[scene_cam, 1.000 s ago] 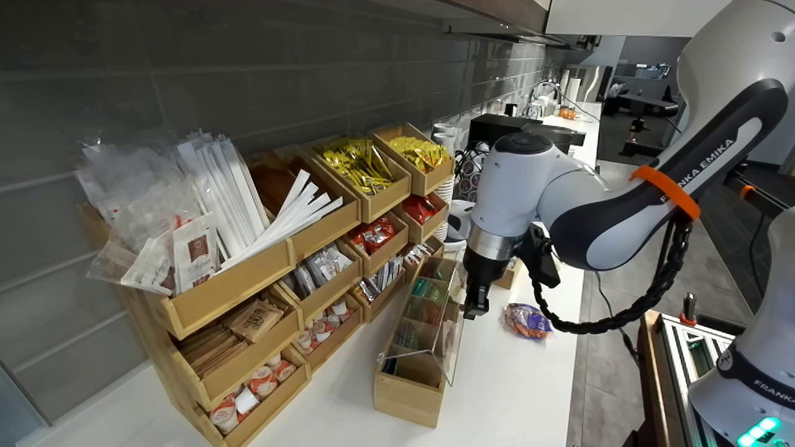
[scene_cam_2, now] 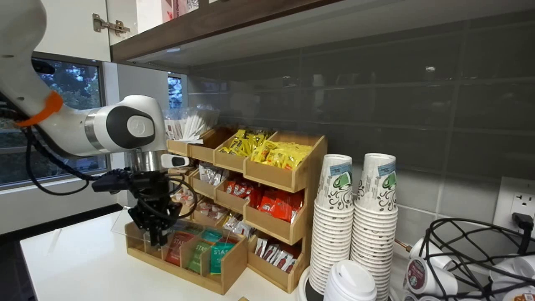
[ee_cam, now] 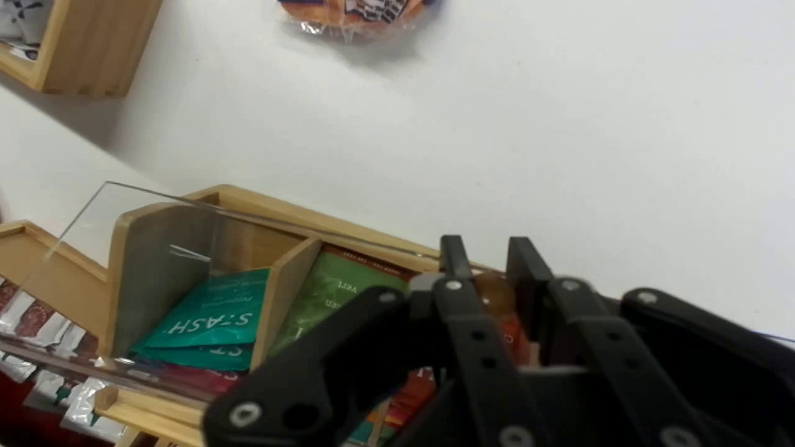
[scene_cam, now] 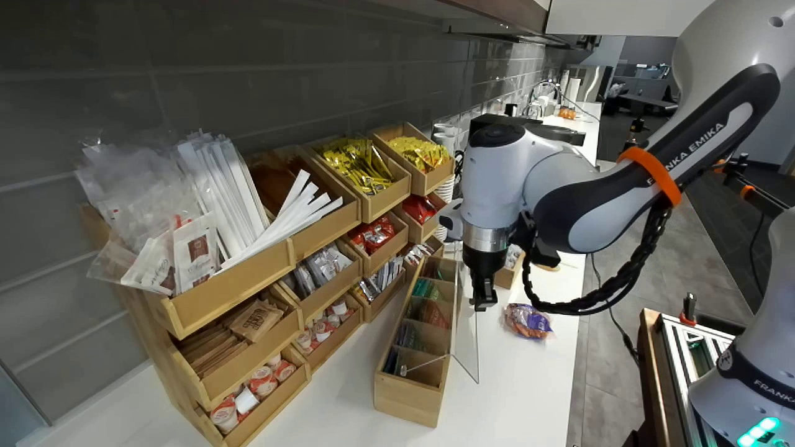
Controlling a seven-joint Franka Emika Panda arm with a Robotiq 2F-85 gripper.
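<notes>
A wooden tea box [scene_cam: 408,398] with divided compartments stands on the counter, holding green, red and teal tea packets [scene_cam_2: 219,256]. Its clear lid [scene_cam: 466,331] is raised at a tilt over the box's open side. My gripper is shut on the lid's small round brown knob [ee_cam: 494,292], which shows between the two dark fingers. In the second exterior view the gripper [scene_cam_2: 159,238] hangs over the box's far end, with the transparent panel [scene_cam_2: 122,223] reaching out beside it. The gripper itself covers part of the compartments in the wrist view.
A tiered wooden rack [scene_cam_2: 273,173] of packets stands behind the box, close to it. Stacked paper cups [scene_cam_2: 332,235] are beside the rack. A bagged snack [scene_cam: 527,320] lies on the counter near the arm. White counter [ee_cam: 633,149] is bare in front of the box.
The lid has swung away from the box's compartments, and its panel stands steeper. My gripper has moved slightly right and up with it, and the wrist has turned more upright.
</notes>
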